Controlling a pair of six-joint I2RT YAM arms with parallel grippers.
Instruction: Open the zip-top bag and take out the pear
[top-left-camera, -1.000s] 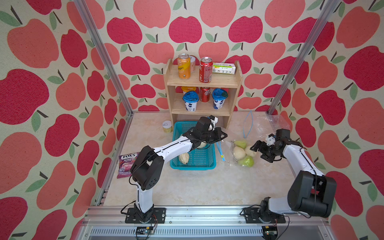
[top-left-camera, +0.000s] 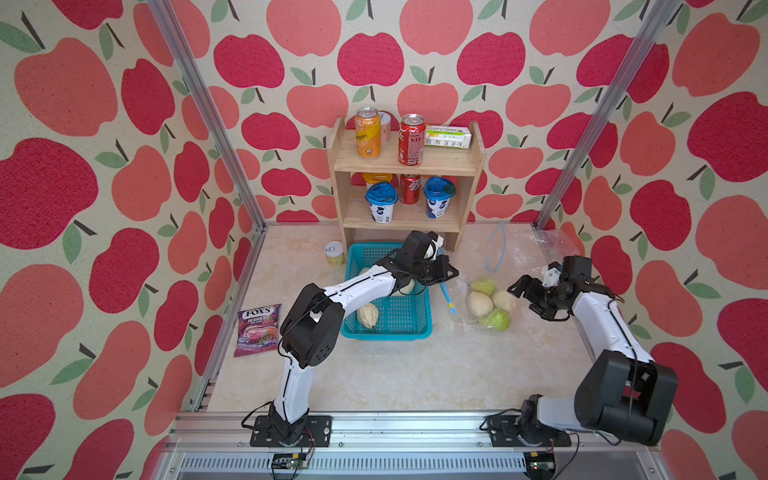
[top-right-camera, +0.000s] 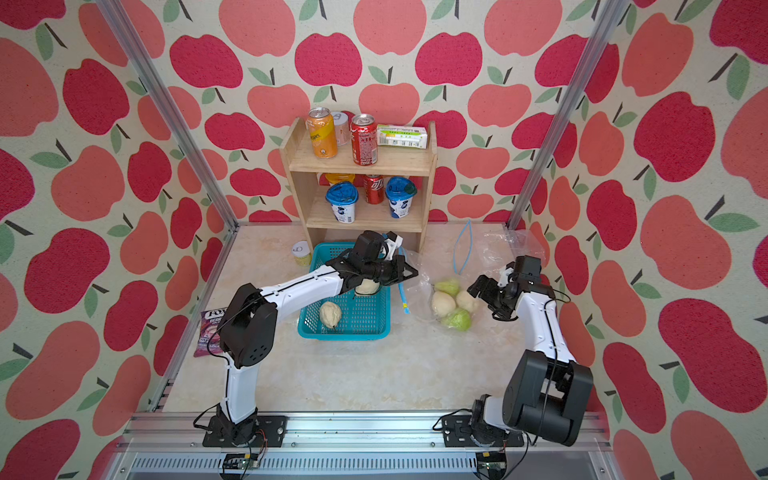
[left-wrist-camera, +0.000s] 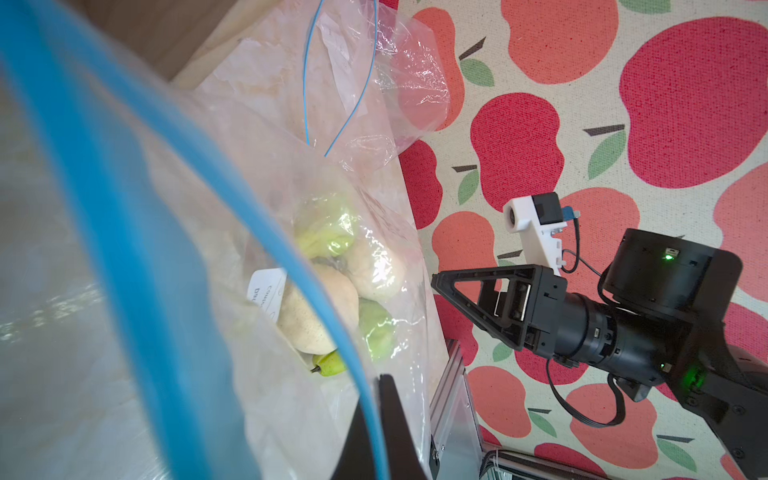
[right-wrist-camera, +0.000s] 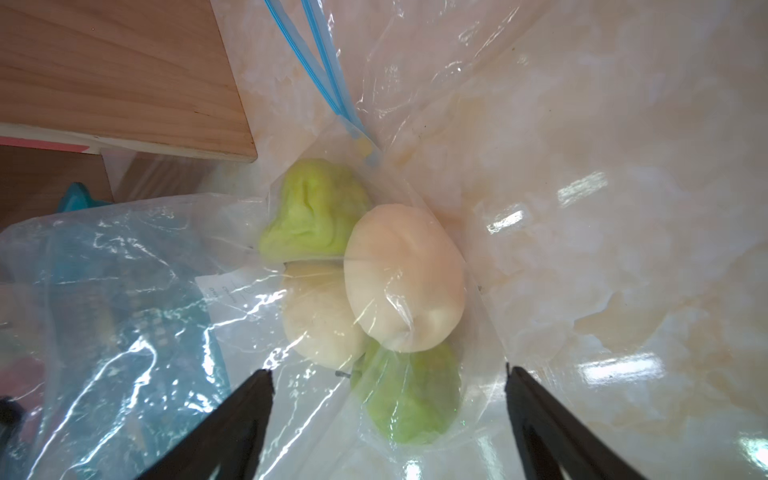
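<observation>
A clear zip bag with blue zipper strips holds pale round fruit (right-wrist-camera: 404, 280) and green pears, upper (right-wrist-camera: 316, 208) and lower (right-wrist-camera: 408, 400), on the table's right half. My left gripper (top-left-camera: 445, 270) is shut at the bag's mouth, holding up its edge by the basket; in the left wrist view the blue zipper (left-wrist-camera: 112, 240) crosses close to the camera, and what lies between its fingers is hard to see. My right gripper (top-right-camera: 486, 292) hovers just right of the fruit with fingers apart, nothing between its fingers.
A teal basket (top-left-camera: 352, 328) stands in the middle, a wooden shelf (top-left-camera: 344, 168) with cans and cups behind it. A spare clear bag (top-left-camera: 528, 244) lies at the back right. A snack bag (top-left-camera: 256, 328) and a small tub (top-left-camera: 334, 254) lie left. The front table is clear.
My left gripper has moved slightly right and up, shifting the bag's zipper edge. My right gripper has risen slightly and moved a little right.
</observation>
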